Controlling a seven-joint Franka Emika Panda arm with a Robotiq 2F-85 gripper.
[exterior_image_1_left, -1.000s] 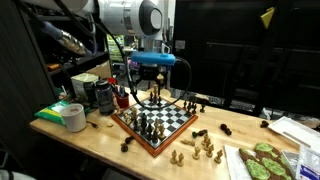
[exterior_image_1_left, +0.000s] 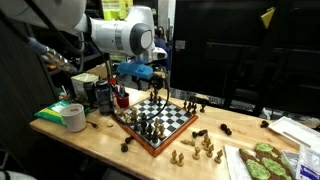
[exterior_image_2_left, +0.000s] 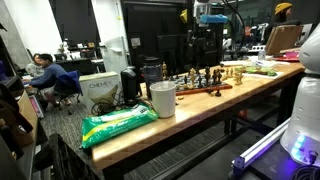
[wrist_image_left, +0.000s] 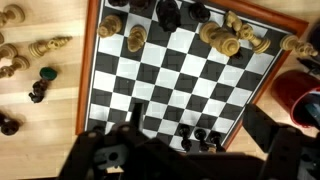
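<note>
A chessboard (wrist_image_left: 165, 90) with a reddish-brown border fills the middle of the wrist view. Wooden and dark pieces stand along one side of it, among them a light piece (wrist_image_left: 136, 38); a few dark pieces (wrist_image_left: 200, 134) stand near the opposite edge. Several light pieces (exterior_image_1_left: 197, 152) are on the table outside the board. Above the board, my gripper hangs with its two dark fingers wide apart. It is open and holds nothing. In exterior view 1 the gripper is over the board's far left part, clear of the pieces.
A red cup (wrist_image_left: 296, 95) stands close beside the board. To the left are a white mug (exterior_image_1_left: 74, 117) and a green bag (exterior_image_2_left: 118, 124). A tray with green and brown patches (exterior_image_1_left: 262, 163) lies at right. Chess pieces stand on the table between board and tray.
The arm has swung left and a little lower in exterior view 1, and its gripper has tilted. The board and pieces look the same.
</note>
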